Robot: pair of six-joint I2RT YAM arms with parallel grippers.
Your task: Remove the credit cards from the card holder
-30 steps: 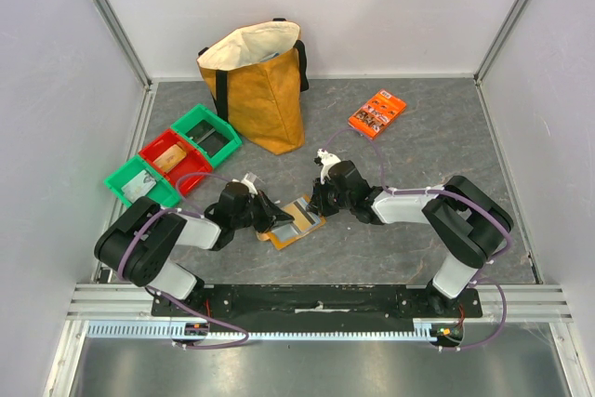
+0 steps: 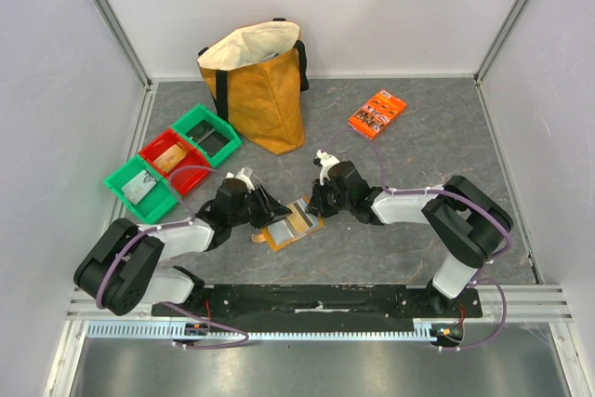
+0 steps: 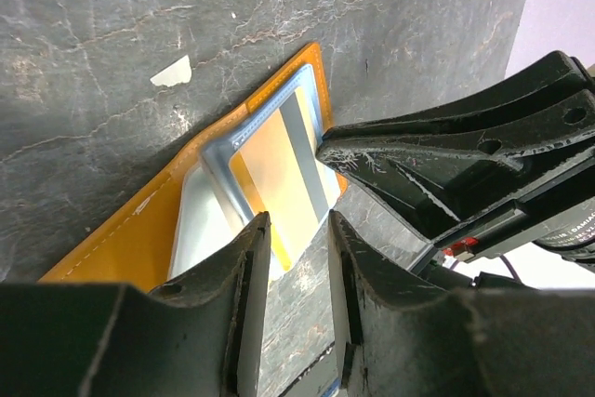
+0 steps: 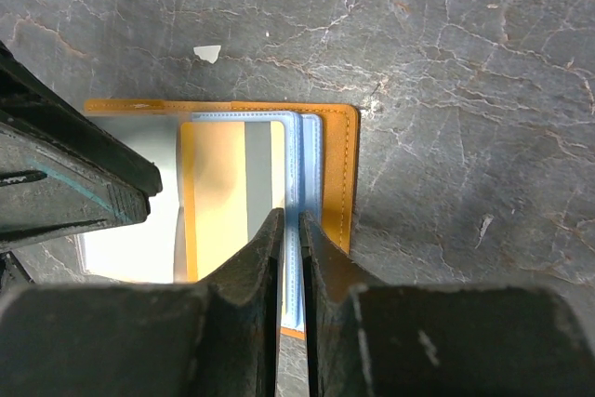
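Note:
The tan card holder (image 2: 313,227) lies open on the table, with a blue-edged pocket (image 4: 310,174). A beige card with a yellow edge and grey stripe (image 3: 270,160) shows inside the pocket. Beside it is a white panel (image 3: 197,220). My left gripper stands open over the holder's left side, nothing between its fingers. At the pocket's far right edge sits my right gripper; its fingers are close together, with the blue border showing in the narrow gap. Whether they grip that border cannot be told.
Green and red trays (image 2: 116,180) stand at the left, holding several items. A mustard bag (image 2: 279,109) is at the back, an orange packet (image 2: 376,113) back right. The table right of the holder is clear.
The left gripper's fingers have parted from nearly together, and the left arm has drawn back a little to the left. The right arm has stayed in place.

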